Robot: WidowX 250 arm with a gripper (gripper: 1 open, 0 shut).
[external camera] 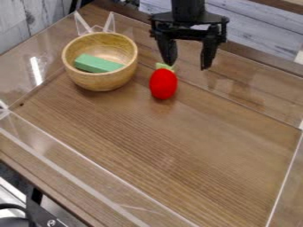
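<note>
My black gripper (189, 55) hangs at the top centre of the camera view, its two fingers spread open with nothing between them, above and behind a red oval object (164, 84). A small light green piece (165, 66) lies just behind the red object, partly hidden by it. To the left, a round tan bowl (117, 44) holds a pale green block (97, 64).
The wooden table (154, 160) is clear across the front and right. A whitish wall runs along the back right, and a grey-white panel stands at the top left.
</note>
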